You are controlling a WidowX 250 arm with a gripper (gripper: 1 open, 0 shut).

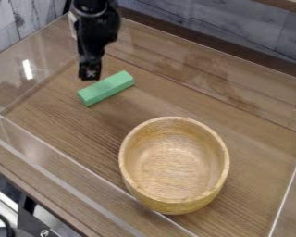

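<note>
A green block (106, 89) lies on the wooden table in the upper left of the camera view. My gripper (93, 72) hangs just above and behind it, open, its dark fingers pointing down, apart from the block. A round wooden bowl (174, 194) stands in the lower middle of the table.
The wooden table (237, 83) is clear on the right and around the block. A clear wall and the table's edge run along the left, with dark cables at the lower left.
</note>
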